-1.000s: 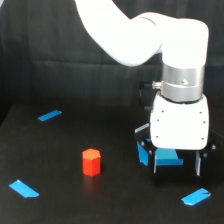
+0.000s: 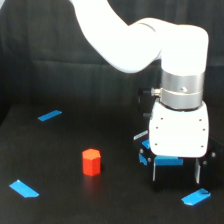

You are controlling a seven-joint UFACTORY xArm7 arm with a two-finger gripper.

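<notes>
My gripper hangs on the right side of the camera view, pointing down, with its two dark fingers wide apart. No object can be made out held between the fingertips. A red block stands on the dark table, well to the left of the gripper and apart from it. Behind the white hand, a blue piece shows below the hand's edge. Most of that blue piece is hidden, so its shape is unclear.
Blue strips lie on the dark table: one strip at the back left, another strip at the front left, and a third strip at the front right. Bare table surrounds the red block.
The gripper has come down a little, and its hand covers more of the blue piece. Its fingers stay apart. The red block and the strips have not moved.
</notes>
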